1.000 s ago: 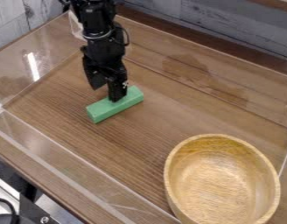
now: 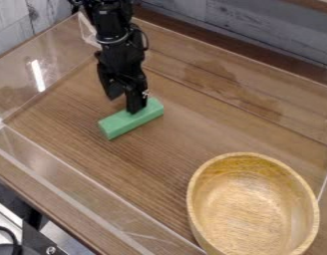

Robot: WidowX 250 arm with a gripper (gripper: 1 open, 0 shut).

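The black robot arm reaches down from the top left, its gripper (image 2: 124, 92) low over a flat green block (image 2: 131, 122) that lies diagonally on the wooden table. The fingertips are at the block's upper right end. Whether they touch it or are closed is too small and dark to tell.
A large empty cream bowl (image 2: 253, 204) sits at the lower right. The wooden table (image 2: 219, 100) is otherwise mostly clear, with a white wall along the top right and dark cables at the bottom left.
The arm has shifted very slightly. The green block looks to be in about the same place.
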